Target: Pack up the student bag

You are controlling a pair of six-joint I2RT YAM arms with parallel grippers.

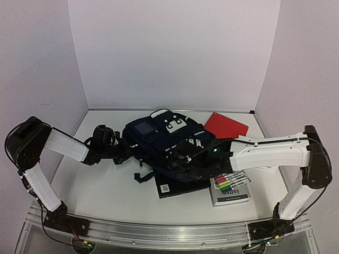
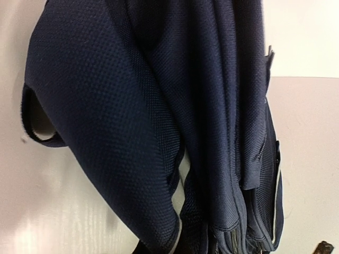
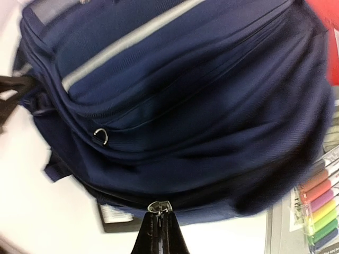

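The dark navy bag (image 1: 164, 132) lies on its back panel or side across the middle of the table; which one cannot be told. At its left end my left gripper (image 1: 127, 151) is shut on gathered bag fabric, and folds of it fill the left wrist view (image 2: 127, 116). Along the bag's near edge, my right gripper has its fingers together, with a small metal zipper pull (image 3: 160, 205) at their tips. A second metal pull (image 3: 100, 136) hangs farther up the bag. The bag's opening looks closed from above.
A black flat box (image 1: 172, 189) lies partly under the bag's near side. Several coloured markers (image 1: 231, 181) rest on a grey-white box (image 1: 231, 197) at right. A red folder (image 1: 226, 126) is behind the bag. The front left table is clear.
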